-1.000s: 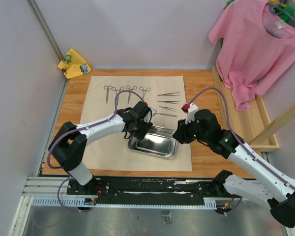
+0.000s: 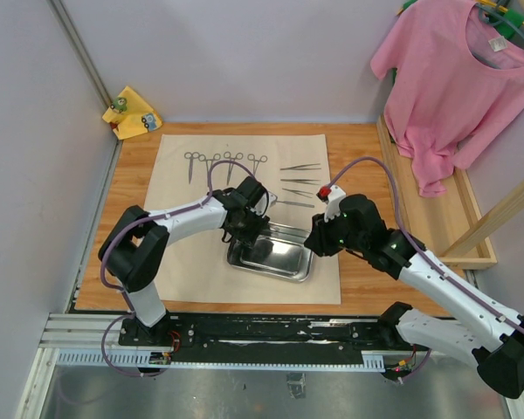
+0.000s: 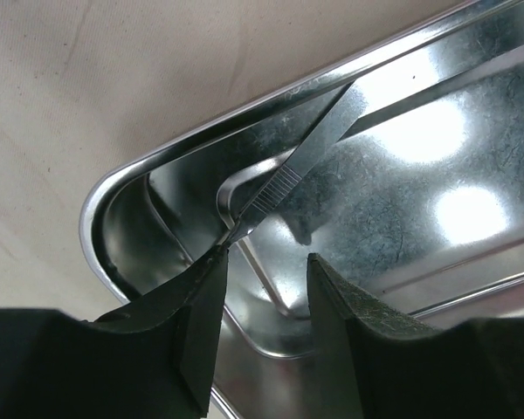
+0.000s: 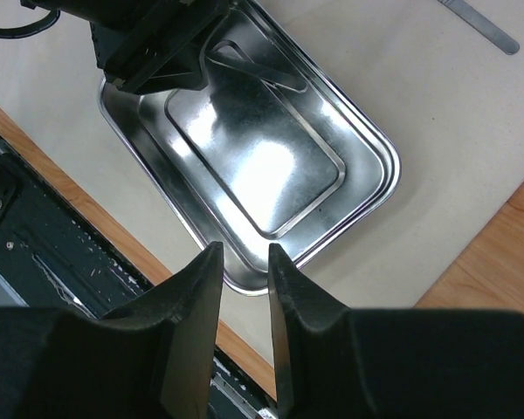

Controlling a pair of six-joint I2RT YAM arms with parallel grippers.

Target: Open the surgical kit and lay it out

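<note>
The steel tray (image 2: 288,267) lies on the beige cloth (image 2: 192,271). Inside its far side rests a flat metal handle with a ridged grip (image 3: 314,148). My left gripper is over the tray, part open, one fingertip at the handle's narrow end. My right gripper (image 2: 314,240) hangs by the tray's right end; its fingertips (image 4: 279,258) are close together, and whether anything is between them I cannot tell. Several scissor-like instruments (image 2: 229,157) stand in a row at the back, with several tweezers and slender tools (image 2: 299,166) to their right.
A yellow patterned cloth bag (image 2: 131,112) lies at the back left. A wooden stand (image 2: 437,214) with a pink shirt (image 2: 458,87) fills the right. The cloth's front left is bare under the left arm.
The left arm's elbow has shifted slightly rightward, while its gripper stays over the tray. The right arm has hardly moved.
</note>
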